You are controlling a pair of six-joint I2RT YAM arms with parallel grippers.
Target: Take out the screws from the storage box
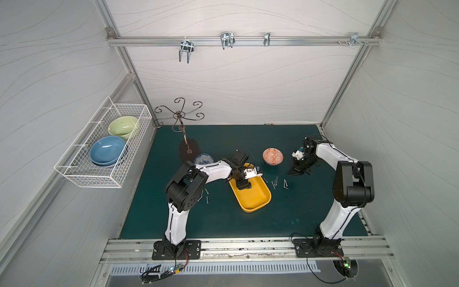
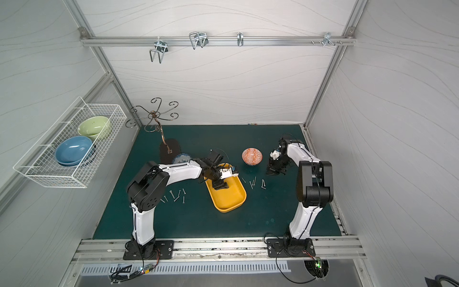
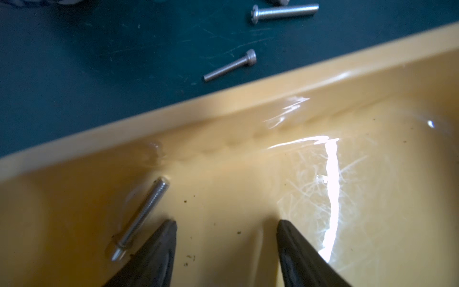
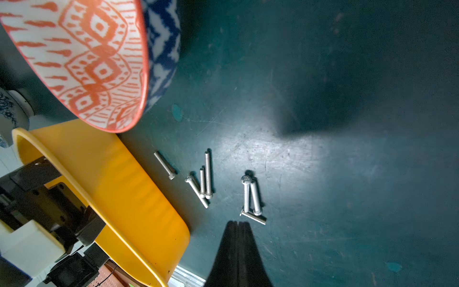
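Note:
The yellow storage box (image 1: 254,200) rests tilted across the middle of the table. My left gripper reaches into it, its fingers (image 3: 162,239) apart over the yellow floor; nothing shows between the tips. A long screw (image 3: 142,217) lies inside, against the outer side of the left-hand finger. Outside the box's far wall in the left wrist view lie a small screw (image 3: 230,66) and a larger screw (image 3: 285,12). My right gripper is shut, empty, above the table. Loose screws (image 4: 207,174) and a cluster (image 4: 253,196) lie between it and the box.
An orange-patterned bowl (image 1: 273,156) stands behind the right-hand screws. A blue-patterned dish (image 1: 204,159) and a metal stand (image 1: 187,146) are at back left. More screws (image 2: 177,195) lie left of the box. The front right of the table is clear.

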